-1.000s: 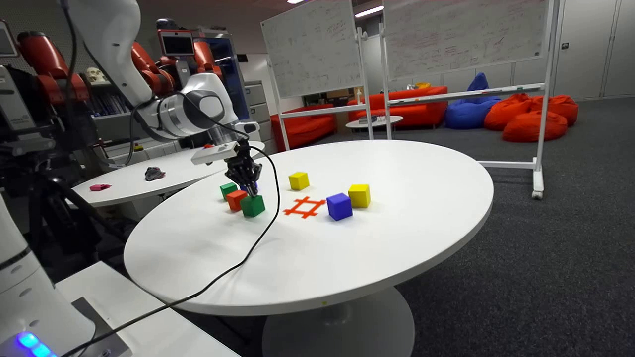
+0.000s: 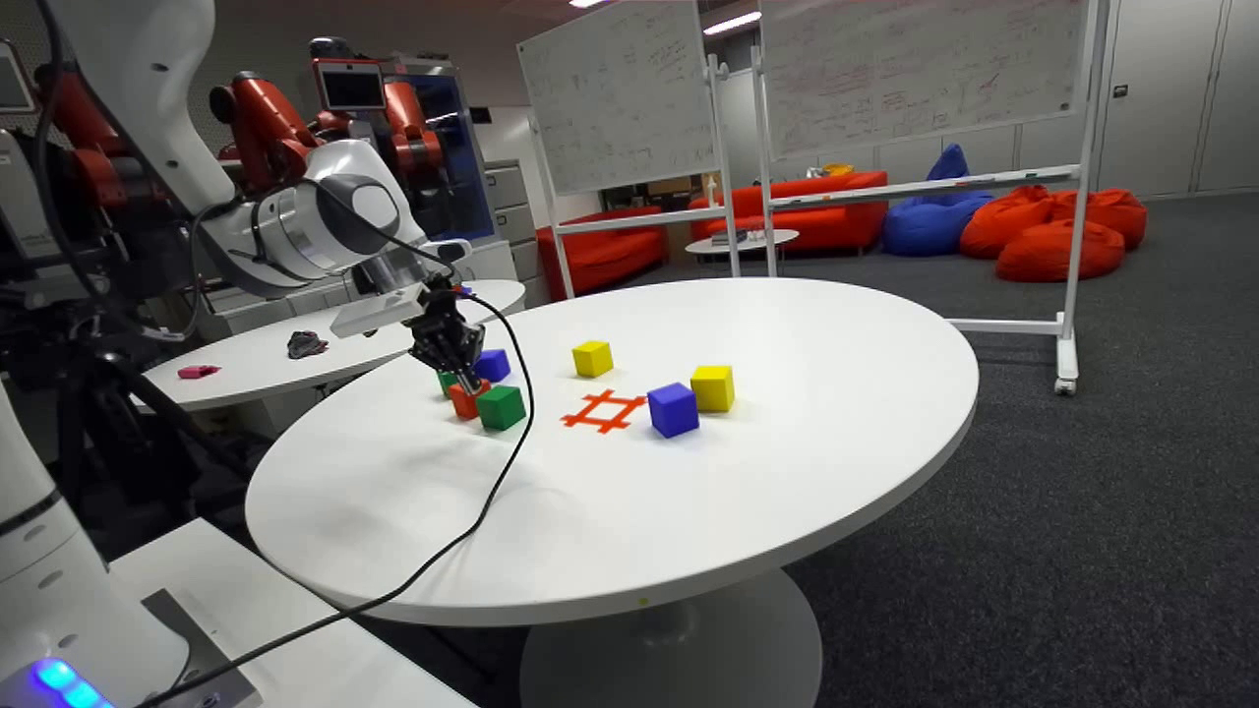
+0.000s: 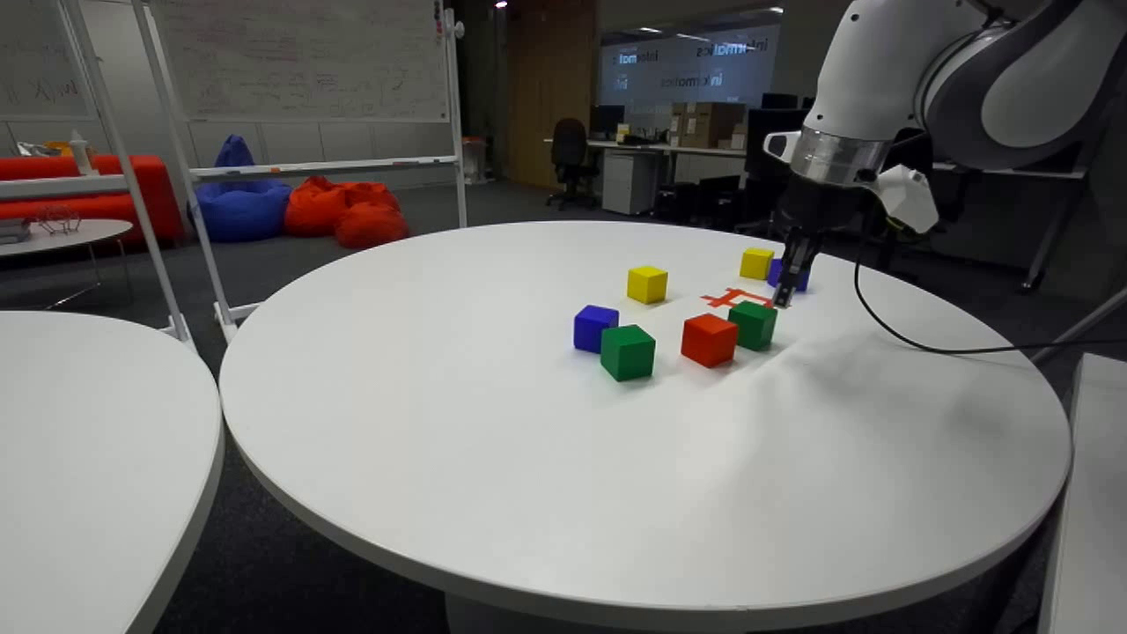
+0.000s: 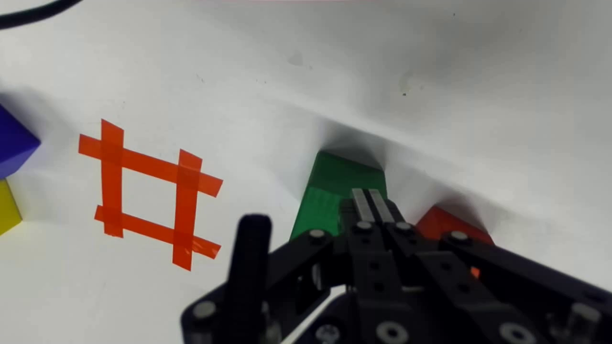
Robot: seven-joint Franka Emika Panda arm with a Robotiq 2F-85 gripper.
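My gripper is shut, and nothing shows between its fingertips. In the wrist view it overlaps the right side of a green cube, with a red cube just to its right. From exterior view 1 the fingertips appear in front of or over the red cube, beside the nearer green cube. Exterior view 2 puts the fingertips at the right of that green cube; I cannot tell whether they touch it. A square of crossed red tape lies empty on the white table.
A blue cube and a yellow cube stand together beyond the tape. Another yellow cube, a second blue cube and a second green cube also stand on the table. A black cable hangs from the arm. Much of the table is clear.
In exterior view 1 my gripper has moved left, from over the nearer green cube to over the red cube. The cubes look unmoved.
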